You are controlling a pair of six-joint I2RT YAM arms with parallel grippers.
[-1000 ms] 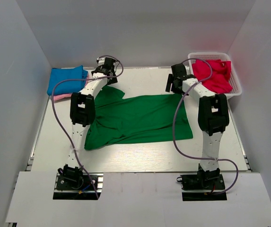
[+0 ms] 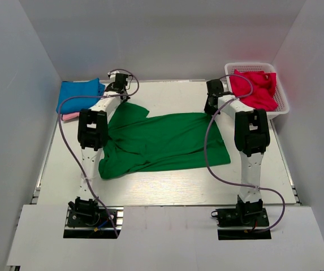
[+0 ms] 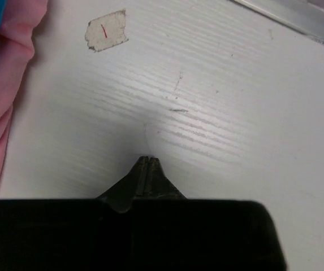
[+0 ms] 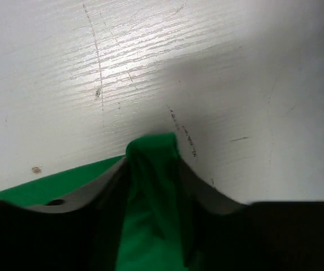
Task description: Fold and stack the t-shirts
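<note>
A green t-shirt (image 2: 167,138) lies spread across the table, with its left end bunched. Its far right corner (image 4: 153,148) rises in a small fold between the blurred fingers of my right gripper (image 2: 210,110). These stand part open, one on each side of the cloth. At the back left, my left gripper is shut above bare white table, nothing showing between its tips. From above, it hovers by the shirt's far left end. Folded blue (image 2: 78,95) and pink (image 2: 70,116) shirts are stacked at the left.
A white basket (image 2: 286,104) holding red cloth (image 2: 255,90) stands at the back right, close to my right arm. Free table lies behind the green shirt and along the front edge.
My right gripper's fingers have come closer together at the shirt's corner, and the wrist has turned. The left gripper has shifted slightly left and its fingers have closed. The shirt lies nearly unchanged.
</note>
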